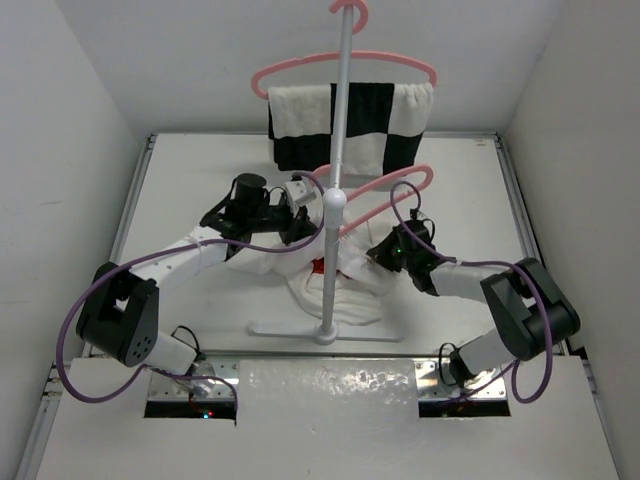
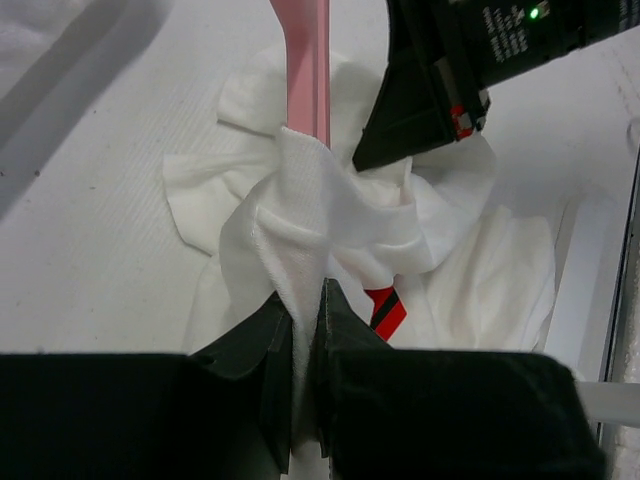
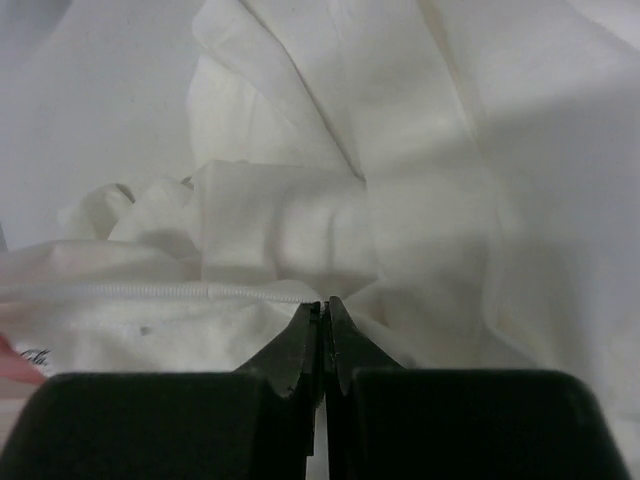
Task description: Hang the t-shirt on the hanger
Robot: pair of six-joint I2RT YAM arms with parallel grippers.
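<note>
The white t shirt (image 1: 335, 295) with a red patch lies bunched on the table, with the lower pink hanger (image 1: 390, 190) partly inside it. In the left wrist view, its cloth wraps the hanger's pink bar (image 2: 305, 70), and my left gripper is shut on that cloth, below the bar. My right gripper is shut at folds of white cloth (image 3: 430, 200); whether fabric is between its tips is hard to tell. From the left wrist view it appears above and right of the bar.
The white stand's post (image 1: 330, 280) rises between my arms, with its feet along the front. An upper pink hanger (image 1: 290, 62) carries a black-and-white checked cloth (image 1: 360, 115). Walls bound both sides.
</note>
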